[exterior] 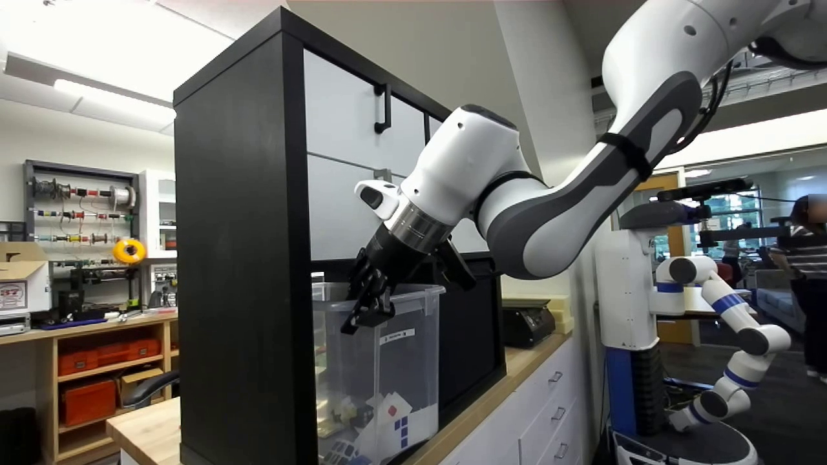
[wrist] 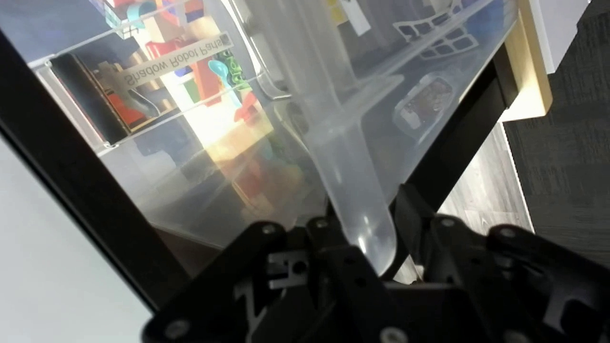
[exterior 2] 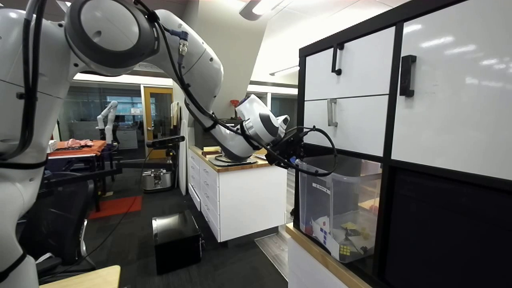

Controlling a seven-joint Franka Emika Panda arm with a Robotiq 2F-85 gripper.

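Note:
A clear plastic bin (exterior: 407,356) with a small label on its side stands in the cabinet's lower left compartment. My gripper (exterior: 362,306) reaches down to the bin's near top edge in exterior view 1. In the wrist view the gripper has its fingers apart, with the rounded end of the bin's translucent rim (wrist: 366,220) between or just beyond them. Whether both fingers touch the rim cannot be told. Exterior view 2 has the gripper (exterior 2: 284,154) at the bin's upper left, its fingertips partly hidden by a cable.
The black cabinet frame (exterior 2: 389,129) closes in above and beside the bin. White doors with handles (exterior 2: 332,113) sit over it. Inside the bin lie a yellow cube (exterior 2: 344,250) and other small items. Open floor lies in front of the cabinet.

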